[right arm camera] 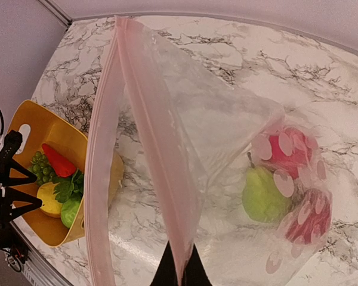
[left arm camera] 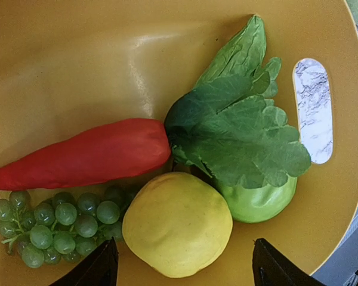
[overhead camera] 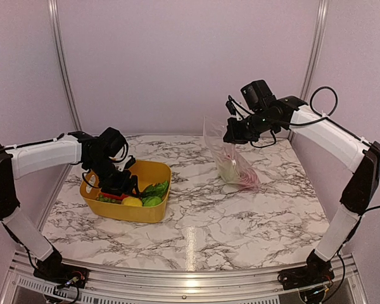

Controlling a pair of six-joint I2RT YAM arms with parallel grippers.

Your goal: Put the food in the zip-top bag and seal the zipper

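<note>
Inside the yellow bin lie a red pepper (left arm camera: pixel 101 152), green grapes (left arm camera: pixel 62 223), a yellow fruit (left arm camera: pixel 178 225), a leafy green vegetable (left arm camera: pixel 244 134) and a round green item (left arm camera: pixel 259 199) partly under the leaves. My left gripper hangs over the bin with its fingers spread wide around empty space, near the yellow fruit. On the right, my right gripper is shut on the rim of the clear zip top bag (right arm camera: pixel 167 137), holding it upright. Through the plastic show a green pear-like fruit (right arm camera: pixel 265 196) and pinkish-red items behind printed dots.
The yellow bin (overhead camera: pixel 126 213) stands at the left of the marble table, with oval handle holes in its ends. Bare table lies between bin and bag and along the front.
</note>
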